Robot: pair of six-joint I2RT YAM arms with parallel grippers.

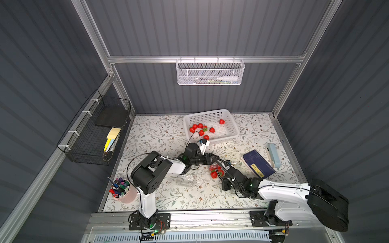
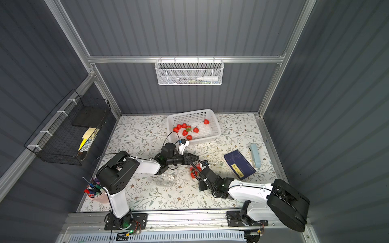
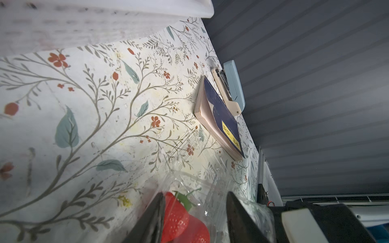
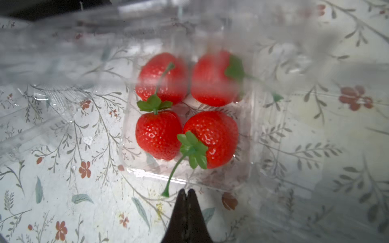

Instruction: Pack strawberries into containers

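In the right wrist view a clear container (image 4: 141, 174) sits on the table with several strawberries (image 4: 214, 135) inside, in two rows. Blurred clear plastic (image 4: 227, 24), apparently its lid, stands raised across the upper part of that view. My right gripper is shut at the container's near edge, nothing visible between its fingertips. From the other side, my left gripper reaches to the container, its fingers (image 3: 154, 218) apart. Clear plastic and red berries show in and behind that gap; whether the fingers touch the plastic is unclear.
A white basket (image 1: 233, 133) with several strawberries stands behind the arms. Another clear container (image 1: 186, 181) lies left of the filled one. A blue book (image 1: 258, 162) and a light blue stapler (image 1: 274, 155) lie to the right. The front middle of the table is clear.
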